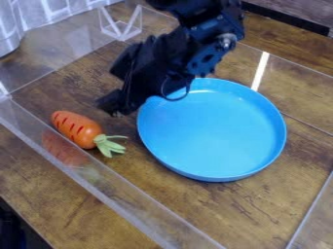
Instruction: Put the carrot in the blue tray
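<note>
The orange carrot toy (78, 128) lies on the wooden table, left of the round blue tray (215, 165). Its pale green leafy end (111, 146) points toward the front right, close to the tray but outside it. Above and behind the carrot is my black gripper (140, 100), over the table and the tray's back-left rim. Space shows between it and the carrot, so the carrot is not held. Dark, overlapping parts hide how far apart the fingers are. Nothing lies in the tray.
A clear plastic edge strip (111, 190) runs diagonally along the front left, close to the carrot. At the back left are a small clear plastic object (120, 21) and a white, folded cloth with a square pattern (11, 24). Bare table lies right of the tray.
</note>
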